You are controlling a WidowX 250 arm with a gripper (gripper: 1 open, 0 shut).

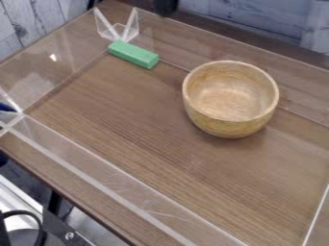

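A green rectangular block (133,54) lies on the wooden table toward the back left, with clear angular plastic behind it. A light wooden bowl (229,99) stands right of center. Only a dark piece of the arm shows at the top edge, above the block; the gripper's fingertips are out of view.
The table (167,173) is clear in the middle and front. Transparent strips run along its left and front edges. A wall borders the back, and dark cables show at the bottom left corner.
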